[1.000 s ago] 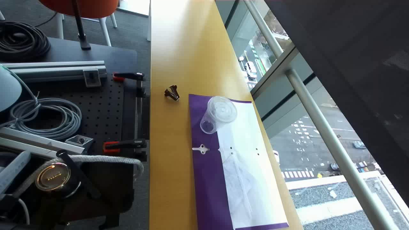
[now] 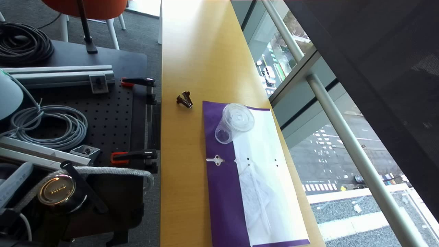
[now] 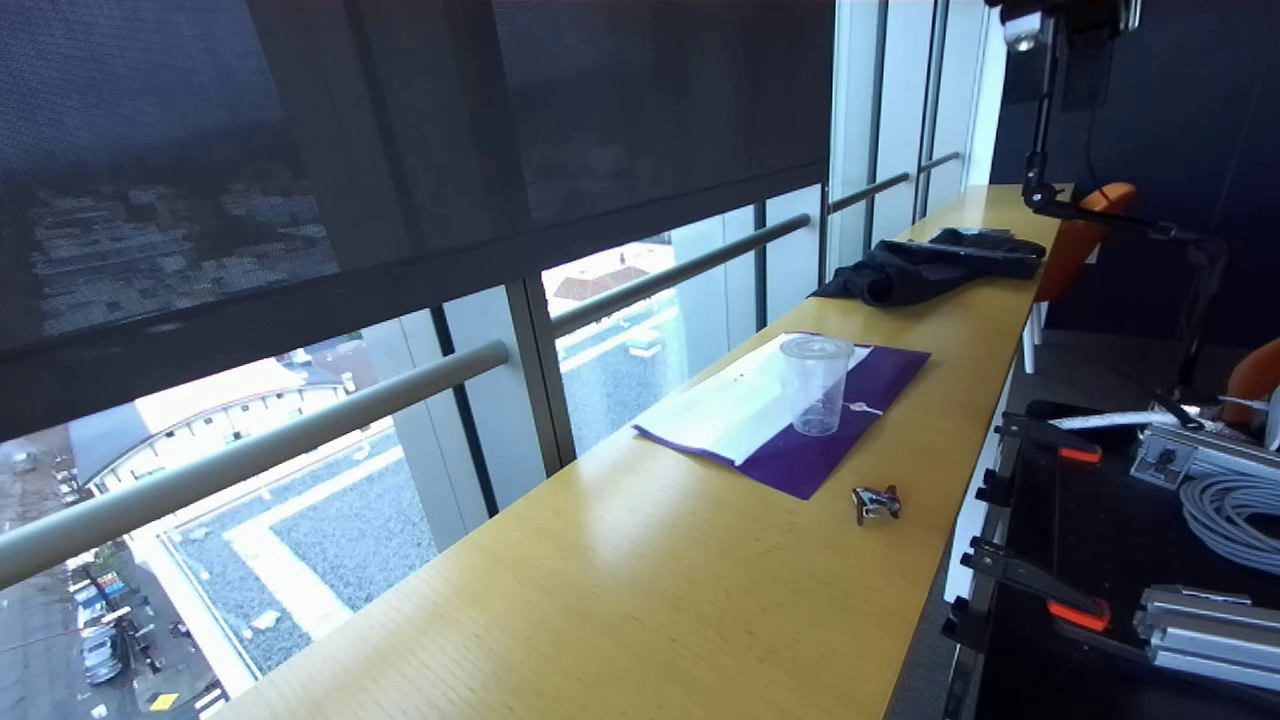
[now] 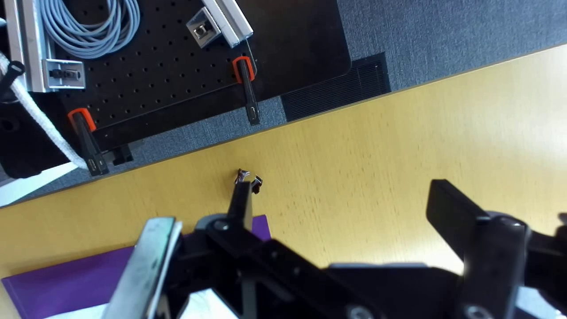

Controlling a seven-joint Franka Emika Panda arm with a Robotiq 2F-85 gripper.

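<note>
A clear plastic cup with a lid (image 2: 237, 118) stands upright on the purple and white folder (image 2: 226, 193), near one end of it. Beside the folder, on bare wood, lies a small dark staple remover (image 2: 185, 100); exterior view 2 shows the same staple remover (image 3: 875, 503) close to the ledge's edge. From the wrist, my gripper is open, its two fingers wide apart with only the wooden surface showing between them. The staple remover (image 4: 248, 180) appears just past the left fingertip. The cup cannot be made out in the wrist view.
The long wooden ledge (image 3: 672, 576) has free room beyond the folder. A window rail (image 2: 345, 127) runs along one side. Across a gap stands a black perforated table (image 2: 111, 119) with clamps, metal profiles and coiled cable (image 2: 53, 127). Dark cloth (image 3: 930, 270) lies farther along the ledge.
On the ledge nothing has moved: cup, folder and staple remover sit in the same places. Only cars in the street outside differ.
</note>
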